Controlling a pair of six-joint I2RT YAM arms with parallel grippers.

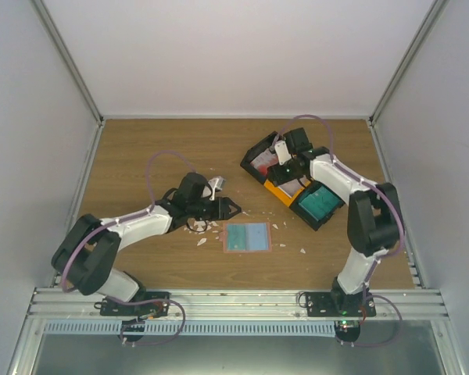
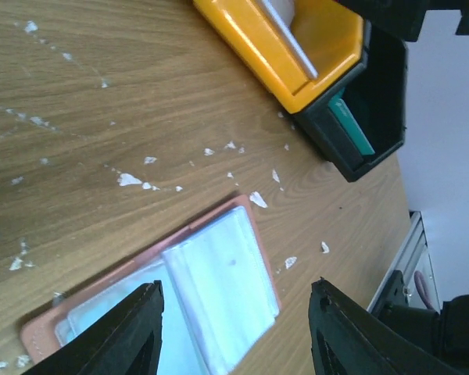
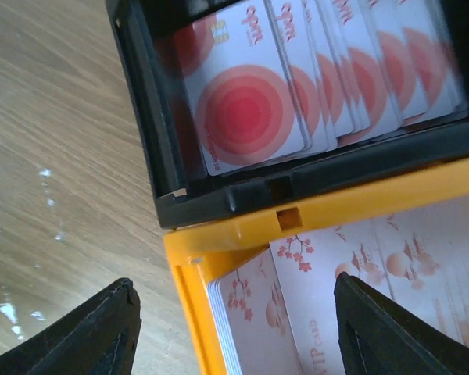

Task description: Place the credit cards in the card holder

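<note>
The card holder (image 1: 247, 248) lies unfolded on the table, a pinkish rim round two pockets, one greenish and one pale blue. In the left wrist view the card holder (image 2: 227, 285) is below my left gripper, whose fingers stand apart with nothing between them. Over the yellow box (image 1: 277, 192) is my right gripper (image 1: 281, 173). White cards with a floral print (image 3: 332, 285) lie in that box, one of them leaning at its left end. My right gripper is open above these cards, holding nothing.
A black box (image 3: 180, 156) with red-circle cards (image 3: 242, 113) adjoins the yellow one. On its other side stands a black box with green cards (image 1: 320, 203). White flecks (image 2: 129, 180) mark the wood. The table's left half has my left arm reaching over it.
</note>
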